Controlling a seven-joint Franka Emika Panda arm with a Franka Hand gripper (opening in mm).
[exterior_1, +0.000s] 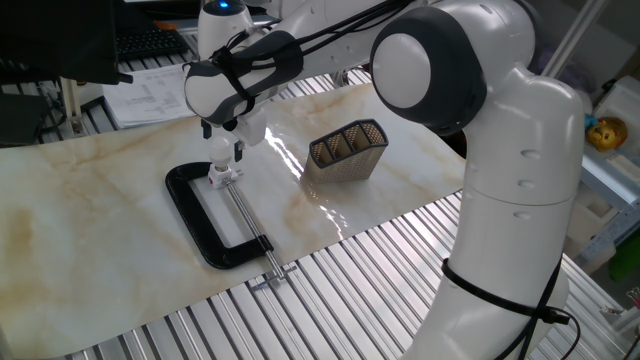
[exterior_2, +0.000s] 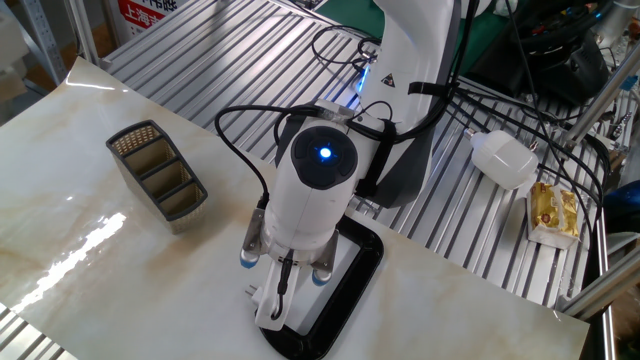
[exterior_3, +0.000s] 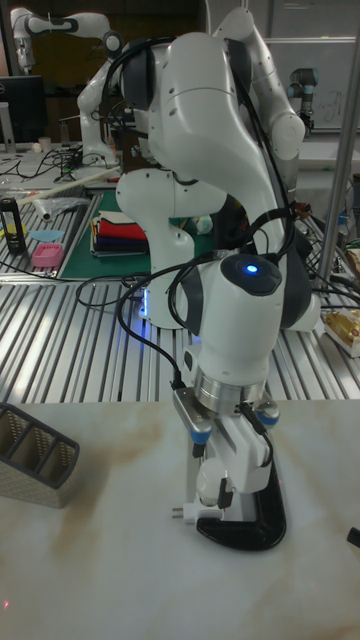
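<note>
A black C-shaped clamp (exterior_1: 201, 222) with a silver screw (exterior_1: 246, 218) lies flat on the marbled sheet (exterior_1: 90, 230). At one end of the clamp is a small white plug-in piece with a rounded top (exterior_1: 221, 152); two prongs stick out at its base in exterior view 3. My gripper (exterior_1: 222, 141) is lowered over this piece, its dark fingertips on either side of the rounded top. Whether they press on it cannot be made out. In exterior view 2 the gripper's own body hides the fingertips and part of the clamp (exterior_2: 365, 262).
A mesh organizer with several compartments (exterior_1: 348, 150) stands upright on the sheet, apart from the clamp. Beyond the sheet's edge, on the slatted metal table (exterior_2: 440, 220), are a large white bulb (exterior_2: 503, 160) and a gold-topped box (exterior_2: 553, 212). Much of the sheet is bare.
</note>
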